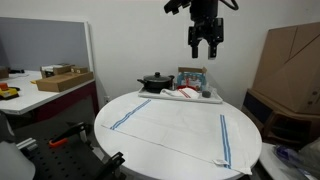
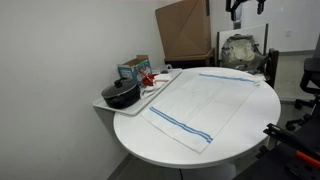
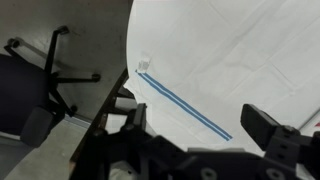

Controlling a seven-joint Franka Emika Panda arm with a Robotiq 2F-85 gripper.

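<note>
My gripper (image 1: 203, 52) hangs high above the right side of the round table, its fingers apart. In the wrist view the gripper points down with nothing between its fingers. Below lies a white cloth (image 1: 165, 128) with blue stripes, spread mostly flat over the tabletop. One striped end of the cloth (image 3: 185, 105) runs diagonally through the wrist view. A small pale, clear-looking item (image 3: 145, 66) rests near that stripe's end, close to the table edge; what it is I cannot tell.
At the table's back stands a tray (image 2: 152, 97) with a black lidded pot (image 2: 121, 94), a printed box (image 2: 134, 68) and a red-and-white cloth (image 1: 183, 93). Cardboard boxes (image 1: 285, 80) stand beyond the right side. An office chair (image 3: 40, 85) is on the floor beside the table.
</note>
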